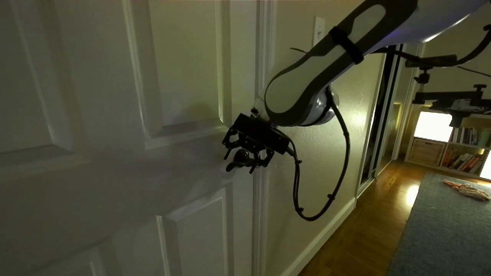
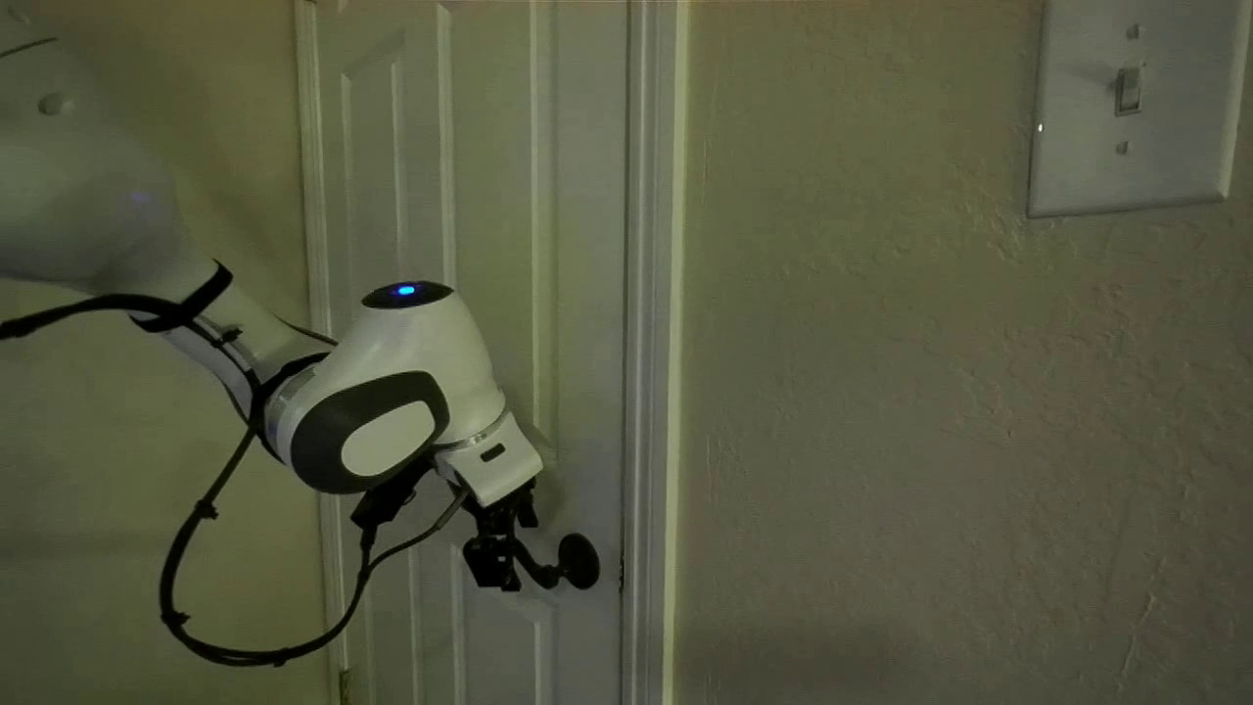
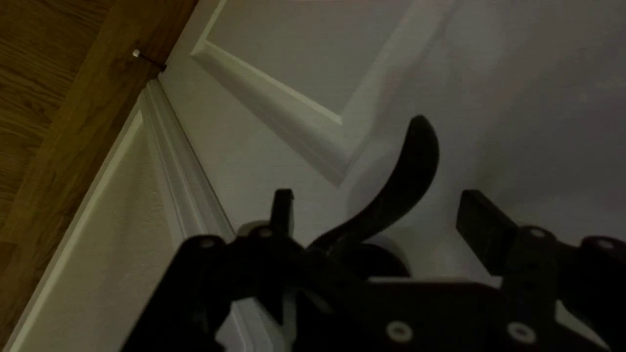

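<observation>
A dark curved lever handle (image 3: 405,176) sticks out from the white panelled door (image 1: 184,170). In the wrist view the lever lies in the gap between my fingers, with clear space to the finger pad (image 3: 484,229) at the right. My gripper (image 1: 239,163) is open around the handle and close to the door face. From the other side, the handle's round base (image 2: 578,562) shows just right of the gripper (image 2: 507,570). Whether any finger touches the lever cannot be told. The lever's root is partly hidden behind the gripper's body in the wrist view.
The door frame (image 2: 652,352) runs along the handle side, with a wall and a light switch (image 2: 1128,94) beyond it. A cable (image 1: 345,151) loops below the arm. Wooden floor (image 1: 363,230) and a blue-grey rug (image 1: 437,225) with an orange and whitish item on it lie at the right.
</observation>
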